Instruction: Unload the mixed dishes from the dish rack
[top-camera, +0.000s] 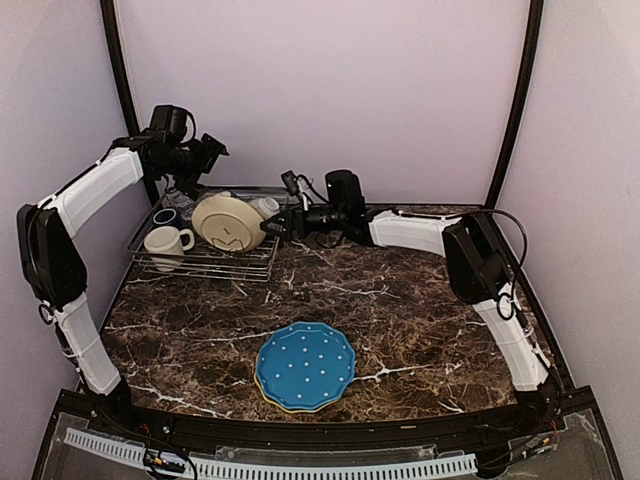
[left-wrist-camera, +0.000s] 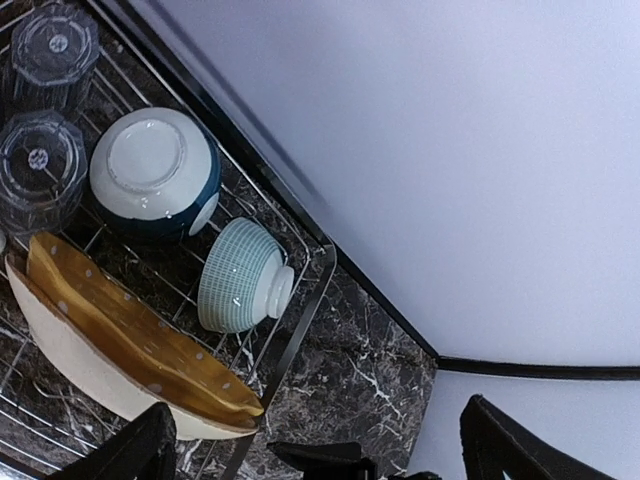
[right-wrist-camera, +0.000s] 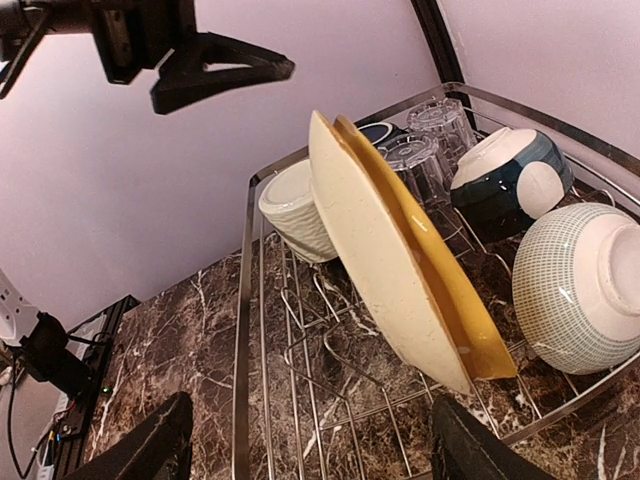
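Note:
The wire dish rack (top-camera: 207, 268) stands at the back left. In it a cream plate (top-camera: 226, 222) leans on edge, with a yellow plate (right-wrist-camera: 455, 285) right behind it. A cream mug (top-camera: 165, 240), a dark blue and white bowl (left-wrist-camera: 155, 170), a pale green patterned bowl (left-wrist-camera: 238, 275) and clear glasses (left-wrist-camera: 42, 165) share the rack. My left gripper (top-camera: 208, 162) is open above the rack's back, holding nothing. At the rack's right end my right gripper (top-camera: 280, 226) faces the plates' near edge; its fingers (right-wrist-camera: 160, 440) stand apart with nothing between them.
A blue dotted plate (top-camera: 305, 365) lies on the dark marble table toward the front, a yellowish rim showing under it. The table's right half (top-camera: 430, 310) is clear. The left gripper hangs close over the rack.

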